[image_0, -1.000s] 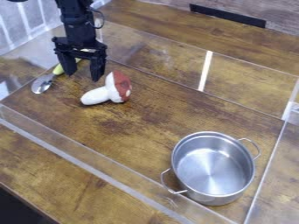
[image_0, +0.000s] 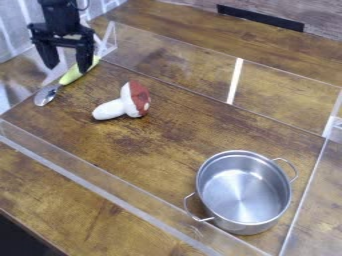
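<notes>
My black gripper (image_0: 62, 49) is at the far upper left, open, above a pale green oblong object (image_0: 82, 69) and a silver spoon-like object (image_0: 46, 94). Right of these lies a white object with a red-brown end (image_0: 124, 103). A steel pot (image_0: 242, 192) with two wire handles stands at the lower right.
The wooden table (image_0: 201, 120) has clear low transparent walls around the work area. Its middle and upper right are mostly free. A white strip (image_0: 235, 81) lies at the upper right.
My gripper has moved left, away from the white and red object, uncovering more of the pale green object. The objects look unmoved.
</notes>
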